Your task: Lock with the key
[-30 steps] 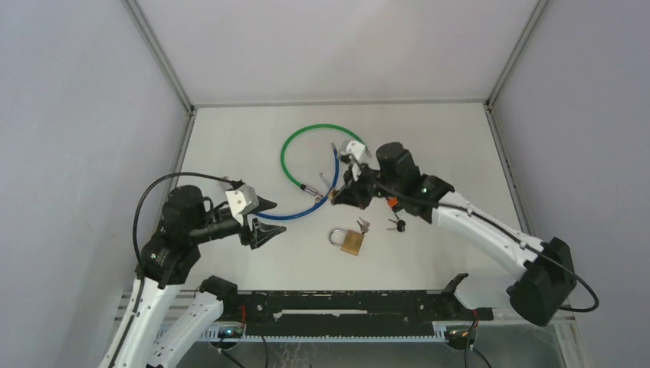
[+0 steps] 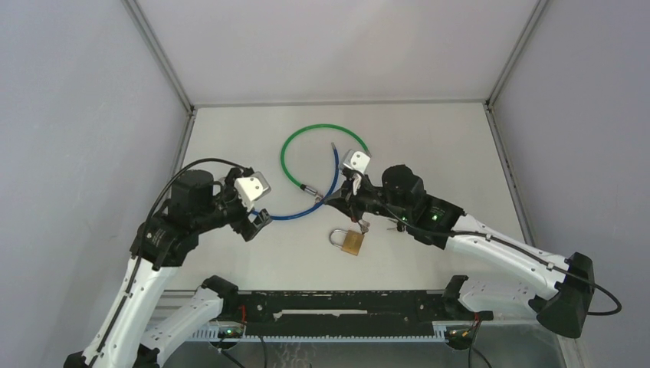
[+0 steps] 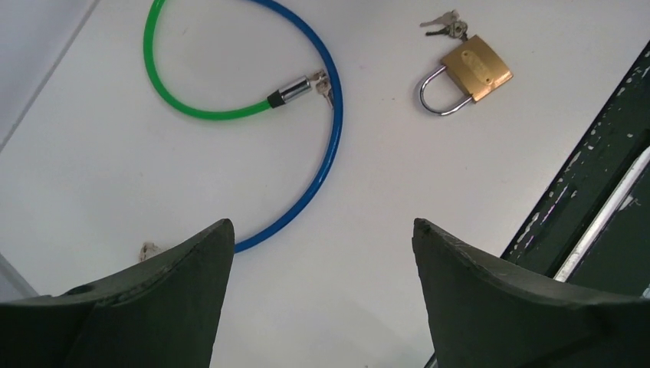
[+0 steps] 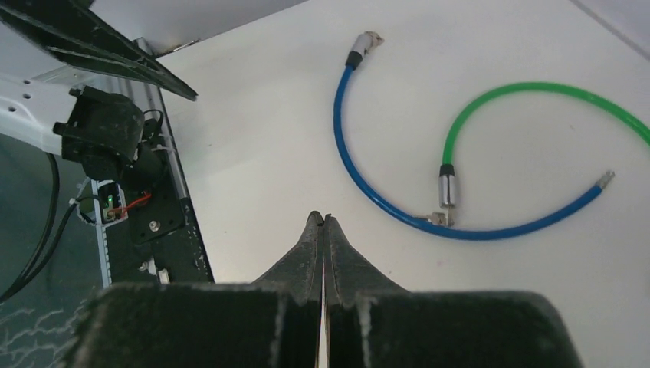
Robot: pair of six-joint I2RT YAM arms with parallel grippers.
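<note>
A brass padlock (image 2: 352, 242) lies flat near the table's front, its steel shackle to the left, with silver keys (image 3: 448, 27) beside its body. Farther back are two cable locks: a green cable (image 2: 283, 157) with a silver cylinder (image 3: 295, 90) that has keys at its end, and a blue cable (image 4: 356, 172) with its own silver cylinder (image 4: 358, 47). My left gripper is open above the table's left side, nothing between its fingers. My right gripper is shut over the middle of the table, and no object shows between its tips.
The right arm (image 2: 429, 215) partly covers the keys right of the padlock. A dark rail (image 2: 345, 307) runs along the front edge. Bare table (image 2: 452, 146) lies at the right rear, with walls on both sides and behind.
My right arm now covers the orange object seen earlier. The left gripper's fingers have come closer together, and its wrist has shifted.
</note>
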